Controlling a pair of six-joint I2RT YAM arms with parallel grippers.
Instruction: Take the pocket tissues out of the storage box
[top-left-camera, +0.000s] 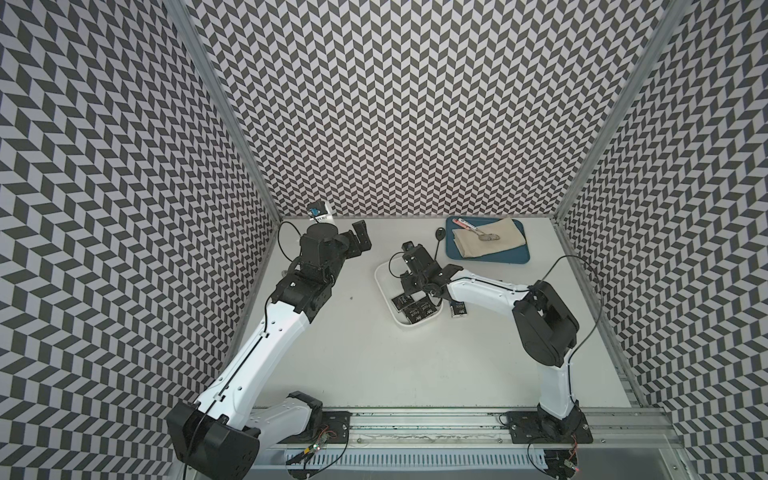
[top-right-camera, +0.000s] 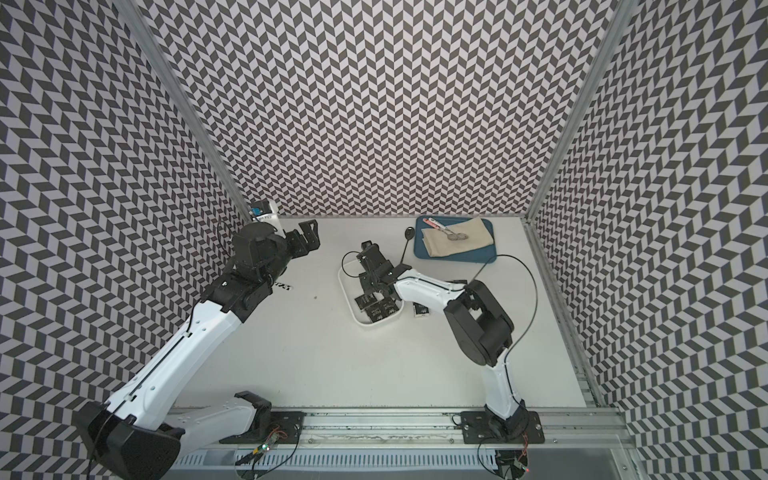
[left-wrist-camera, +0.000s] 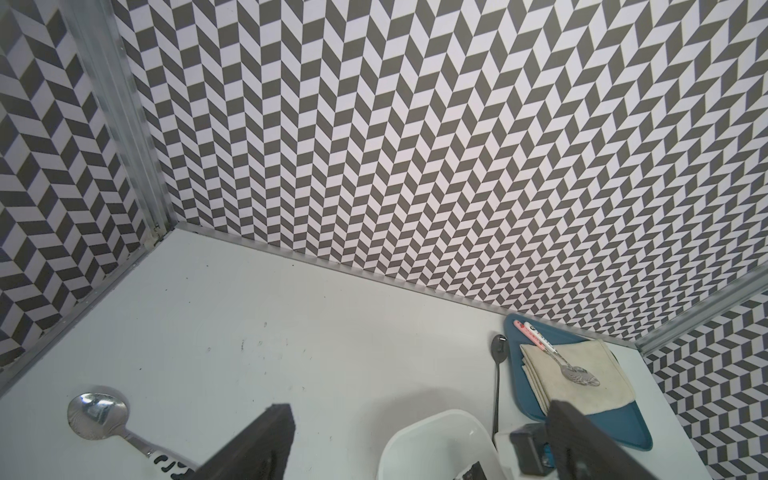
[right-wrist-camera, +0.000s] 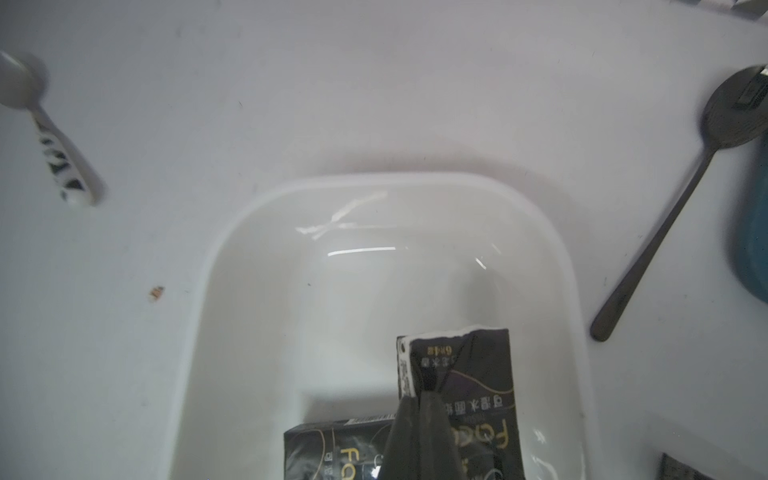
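The white storage box (top-left-camera: 385, 293) stands mid-table with several black pocket tissue packs (top-right-camera: 379, 309) in its front part. In the right wrist view, one dark tissue pack (right-wrist-camera: 488, 372) with gold print lies beneath my right gripper, whose fingertips meet at its left side; the pack's wrapper is pinched between them. A second pack (right-wrist-camera: 313, 452) sits to its left. Another tissue pack (top-left-camera: 458, 309) is outside, just right of the box, partly in view. Away at the back left, my left gripper is wide open and empty.
A dark spoon (right-wrist-camera: 668, 216) lies right of the box, with a blue tray (top-left-camera: 521, 254) bearing a folded cloth (top-left-camera: 480, 244) beyond it. Another spoon (left-wrist-camera: 97, 414) lies at the left. Table room is free left of and in front of the box.
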